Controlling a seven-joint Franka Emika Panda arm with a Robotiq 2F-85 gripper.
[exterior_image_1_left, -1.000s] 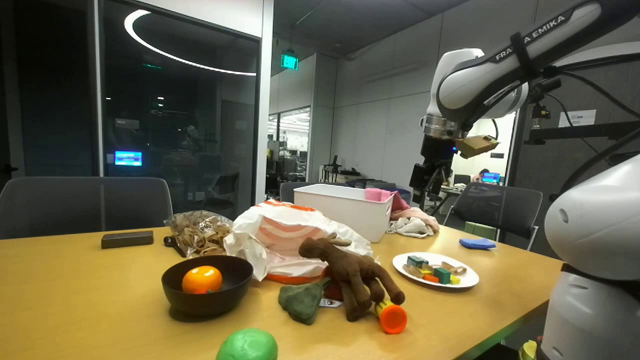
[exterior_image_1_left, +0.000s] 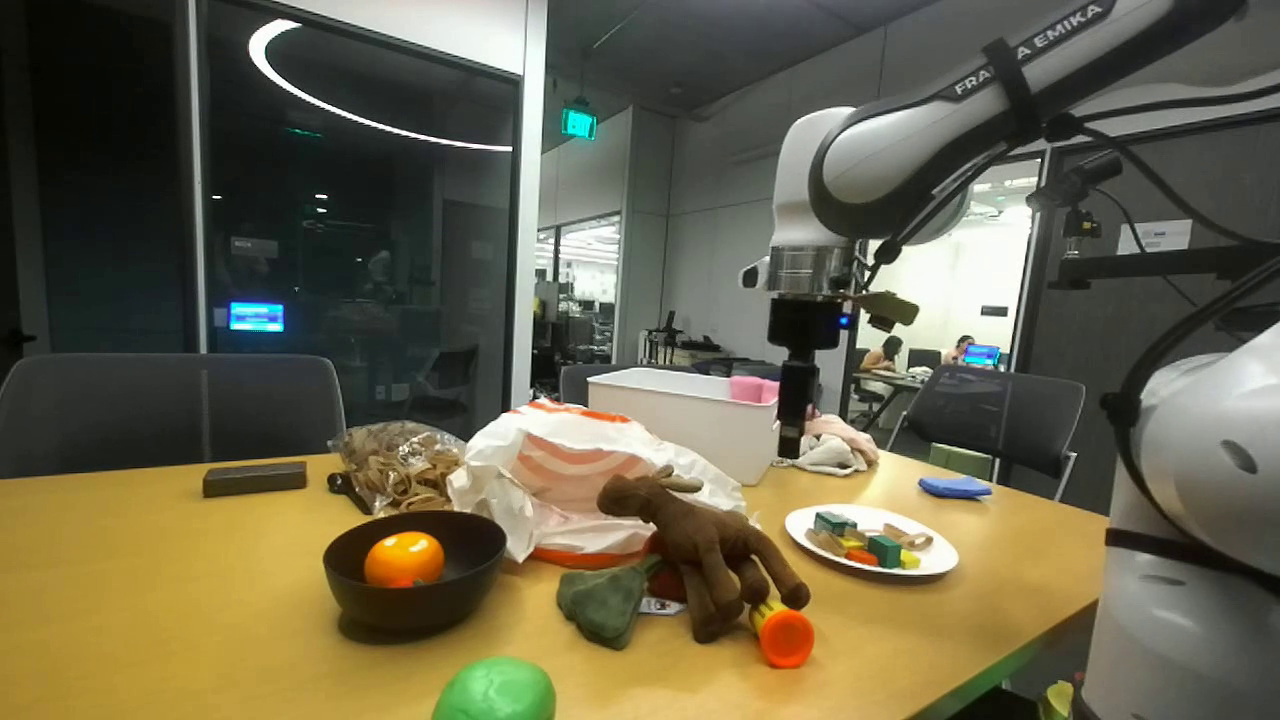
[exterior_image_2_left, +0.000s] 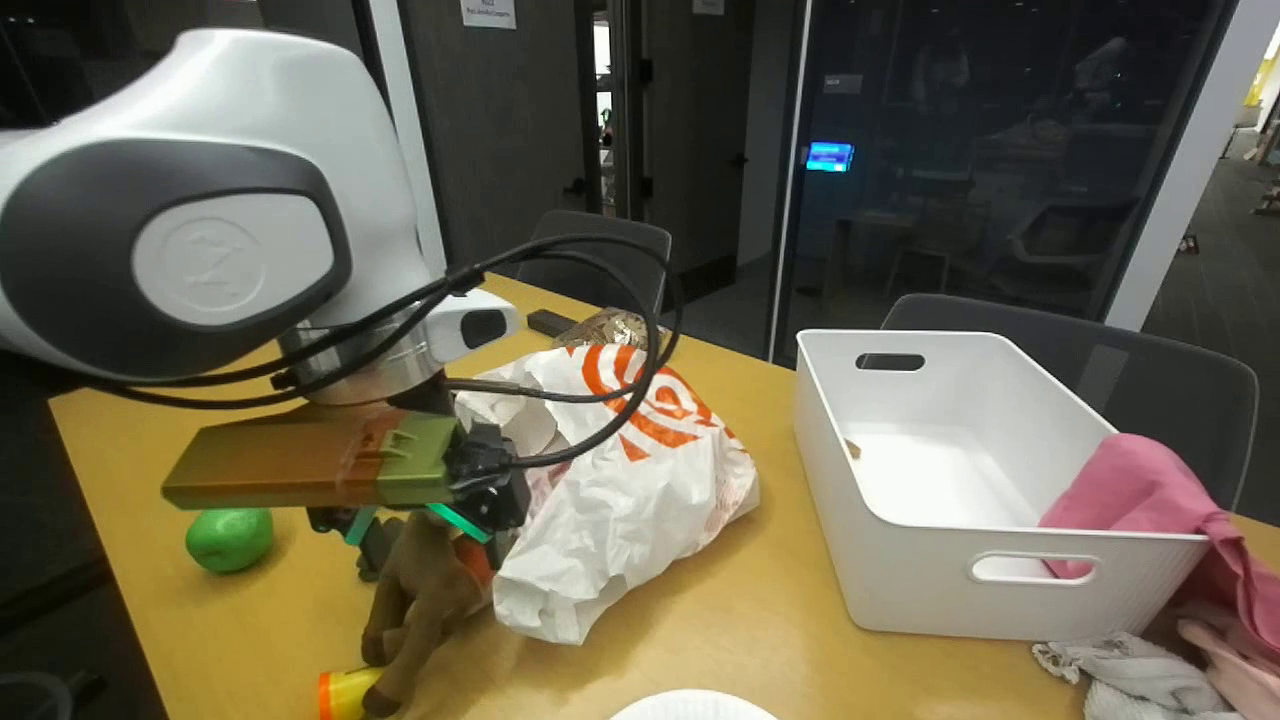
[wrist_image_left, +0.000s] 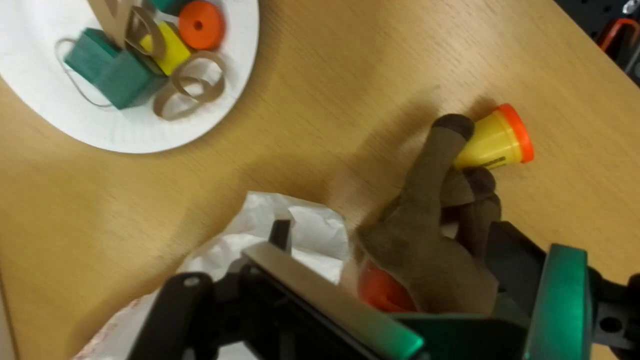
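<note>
My gripper stands open above the table, its fingers wide apart and nothing held between them. In the wrist view, a brown plush animal (wrist_image_left: 429, 240) appears beyond and partly behind the fingers. It leans against a white plastic bag with red print (exterior_image_1_left: 564, 462). A yellow can with an orange lid (wrist_image_left: 495, 141) lies on its side by the plush's legs. From exterior view 1, the gripper (exterior_image_1_left: 789, 450) hangs pointing down, well above the tabletop. In exterior view 2, the arm's gripper (exterior_image_2_left: 408, 524) covers part of the plush (exterior_image_2_left: 426, 588).
A white plate (exterior_image_1_left: 872, 564) holds blocks and rubber bands. Behind the bag stands a white bin (exterior_image_2_left: 1020, 588) with pink cloth (exterior_image_2_left: 1128, 486) over its rim. A black bowl (exterior_image_1_left: 414, 600) holds an orange fruit (exterior_image_1_left: 404, 559). A green round object (exterior_image_1_left: 495, 692) sits at the front.
In exterior view 1, the arm has swung left and its gripper has come lower, now pointing straight down instead of tilted. The things on the table have not moved.
</note>
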